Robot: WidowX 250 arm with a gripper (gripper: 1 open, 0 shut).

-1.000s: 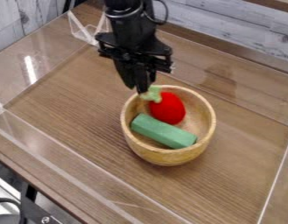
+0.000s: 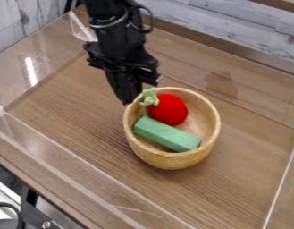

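Note:
A wooden bowl [image 2: 198,154] sits on the wooden table, right of centre. Inside are a red round object with a green top [image 2: 168,111], like a toy tomato or strawberry, and a green oblong block [image 2: 163,136] lying diagonally in front of it. My dark gripper [image 2: 126,97] hangs just left of the bowl's back rim, over the red object's left side or beside it. Its tips are small and dark, and it looks shut, with nothing visible held.
The table [image 2: 71,134] is clear left of and in front of the bowl and to the right. A wooden ledge runs along the back right, and the table's edge shows at lower left.
The gripper has moved left from over the bowl and is slightly lower than about a second ago. The bowl and its contents look nearly unchanged.

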